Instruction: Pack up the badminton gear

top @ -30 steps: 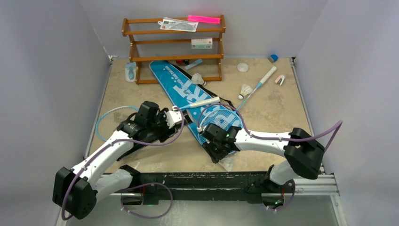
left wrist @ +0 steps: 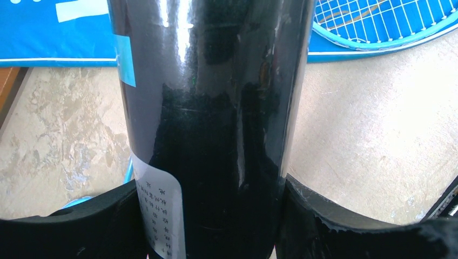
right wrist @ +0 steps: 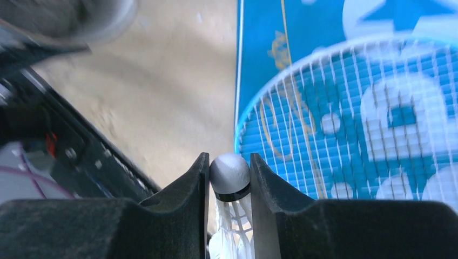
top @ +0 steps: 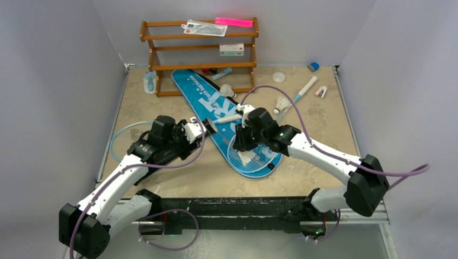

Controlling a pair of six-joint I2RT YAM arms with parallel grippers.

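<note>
My left gripper (top: 195,138) is shut around a glossy black tube (left wrist: 210,108) with a pale label. In the top view the tube's end (top: 211,126) points up and right. A shuttlecock (right wrist: 230,175) sits cork up between the fingers of my right gripper, which is shut on it; its white skirt (top: 246,158) hangs over the racket strings. The blue racket bag (top: 197,100) lies diagonally across the table. One blue racket (top: 271,156) rests with its head on the bag, a second racket (top: 125,141) lies left. Loose shuttlecocks lie at the bag (top: 227,91) and near the white handle (top: 308,86).
A wooden rack (top: 156,54) stands at the back, holding a pink box (top: 234,22) and a white box (top: 231,49). A clear round lid (top: 278,77), a blue block (top: 313,67) and a small pink-white item (top: 321,91) lie back right. The right front of the table is clear.
My right gripper has moved up from the front edge with the shuttlecock, away from me over the racket head. The left gripper and tube have shifted slightly; more of the tube's end shows.
</note>
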